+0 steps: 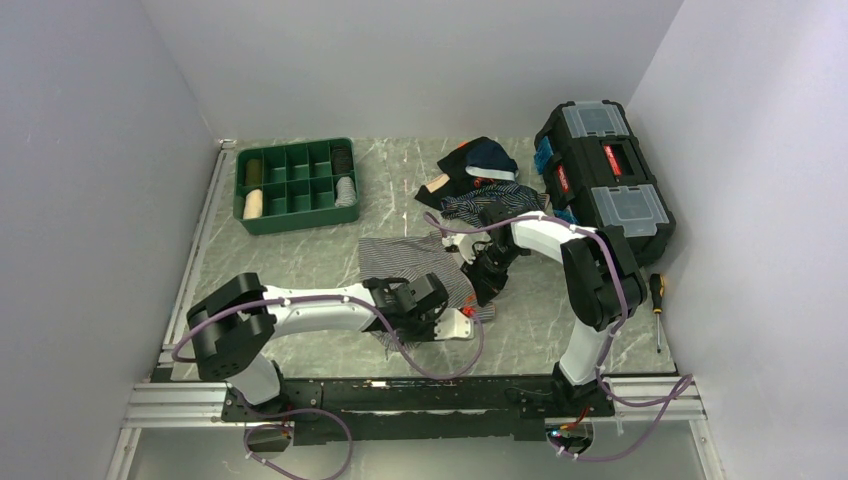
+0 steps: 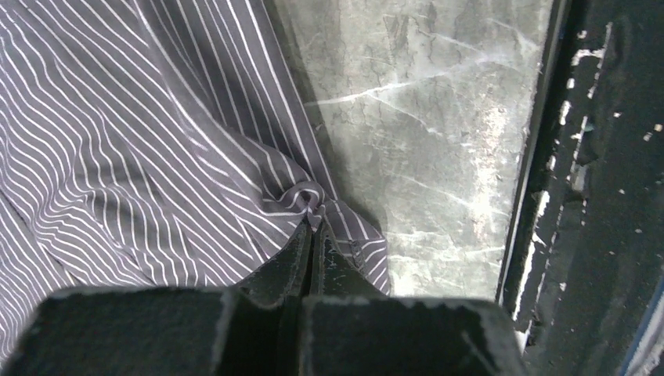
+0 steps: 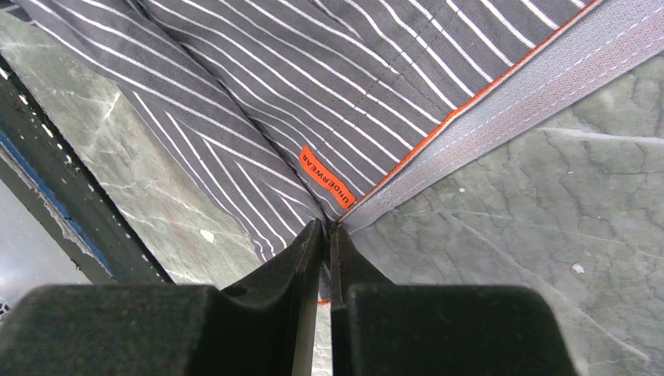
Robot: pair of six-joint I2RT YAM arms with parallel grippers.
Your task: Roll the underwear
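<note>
The grey, white-striped underwear point(image 1: 390, 255) lies spread and creased on the marble table, with a light waistband point(image 3: 501, 110) edged in orange and an orange label point(image 3: 326, 176). My left gripper is shut at the near edge of the cloth, its tips at a crumpled fold; whether fabric is between them is hard to see. My right gripper is shut on the underwear at the waistband end, beside the label. In the top view both grippers are partly hidden by their housings.
A green divided tray point(image 1: 298, 200) holding several rolls sits at back left. A pile of dark clothes point(image 1: 475, 170) lies at the back, a black toolbox and a screwdriver point(image 1: 657, 300) at right. The table's front edge point(image 2: 579, 188) is close to my left gripper.
</note>
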